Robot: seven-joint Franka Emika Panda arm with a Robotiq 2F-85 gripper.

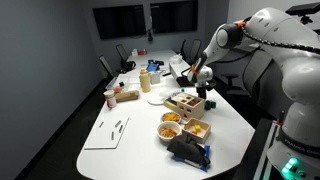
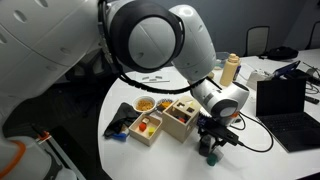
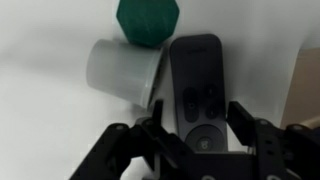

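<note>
A black remote (image 3: 197, 70) with several buttons lies on the white table in the wrist view. My gripper points down over its button end, one finger to each side, with small gaps between the fingers and the remote. The fingers stand partly open. Left of the remote lies a grey-white cup (image 3: 122, 72) on its side, almost touching it. A dark green faceted object (image 3: 148, 18) sits at the top of that view. In exterior view 2 my gripper (image 2: 208, 133) is low over the table, and the green object (image 2: 212, 159) is close by.
Beside the gripper stands a cardboard-coloured box (image 2: 178, 122). An open tray (image 2: 146, 132) with small coloured items, bowls (image 2: 145, 103) and a black object (image 2: 126, 114) lie farther left. A laptop (image 2: 284, 112) is at the right. The table's front is clear.
</note>
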